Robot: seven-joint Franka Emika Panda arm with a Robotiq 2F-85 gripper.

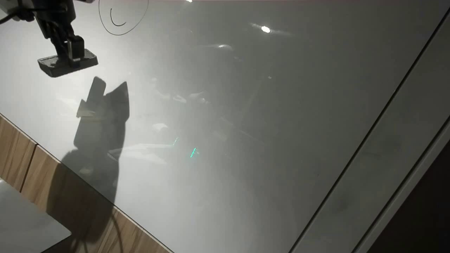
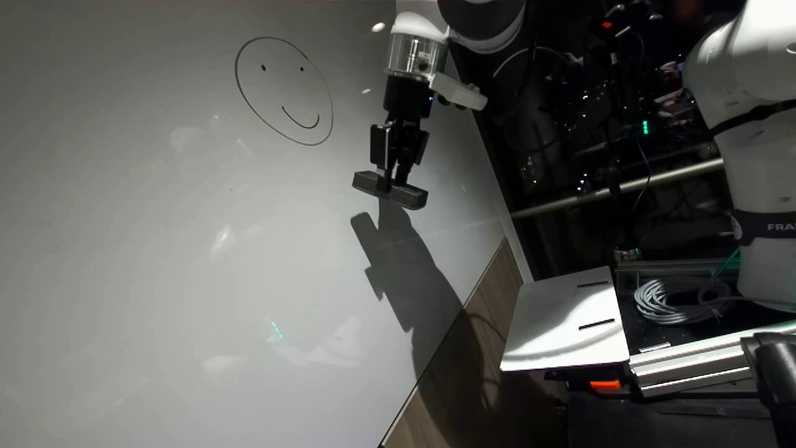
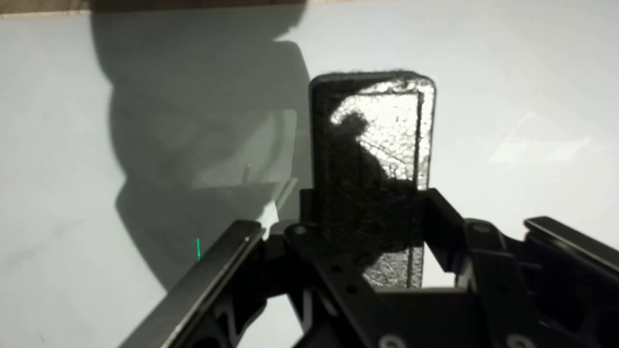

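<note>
A dark, rectangular eraser-like block [image 3: 400, 133] is gripped across its narrow width, its long end pointing away from me in the wrist view. My gripper [image 2: 392, 179] is shut on it in front of the whiteboard [image 2: 149, 246]; in exterior view 1 the block [image 1: 86, 63] shows below the fingers of my gripper [image 1: 69, 61]. Whether the block touches the board cannot be told, though its shadow falls apart from it. A smiley face [image 2: 304, 123] is drawn on the board in thin black line, left of and above the gripper. Exterior view 1 catches only the lower part of the face [image 1: 119, 34].
Wood panelling [image 2: 477, 306] runs along the board's lower edge. Beside it stands a white shelf plate [image 2: 559, 321] with two dark slots. A coil of pale cable [image 2: 664, 298] lies near the arm's base. The board is otherwise clear, apart from reflections and shadow.
</note>
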